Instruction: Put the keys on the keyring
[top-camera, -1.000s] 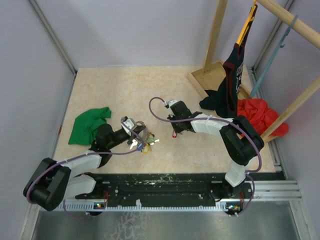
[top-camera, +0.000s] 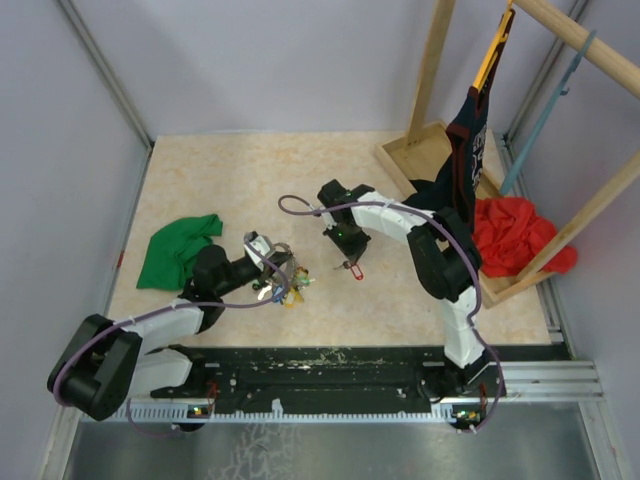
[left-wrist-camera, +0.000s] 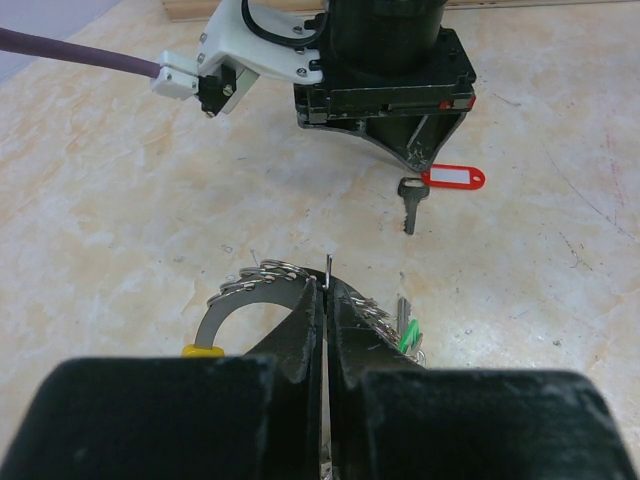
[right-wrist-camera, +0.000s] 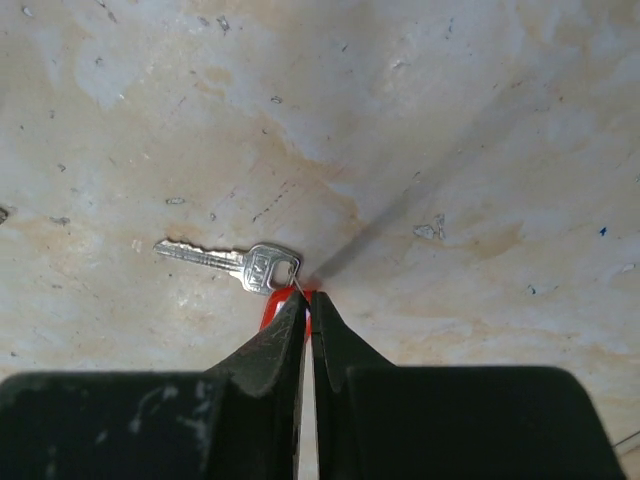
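Observation:
My left gripper is shut above the keyring (left-wrist-camera: 250, 290), a bunch of rings with coloured tags and keys; a thin metal piece sticks up at its fingertips. To its right in the top view, my right gripper is low over a loose silver key (right-wrist-camera: 215, 256) with a red tag (right-wrist-camera: 270, 310). Its fingertips are close together at the ring joining key and tag; whether they grip it I cannot tell.
A green cloth (top-camera: 175, 250) lies at the left. A wooden frame (top-camera: 430, 80) with hanging dark fabric and a red cloth (top-camera: 520, 235) stands at the right. The table around the key is clear.
My right arm has shifted left and changed its angle over the key and red tag, which now show more below it. The left arm is nearly still.

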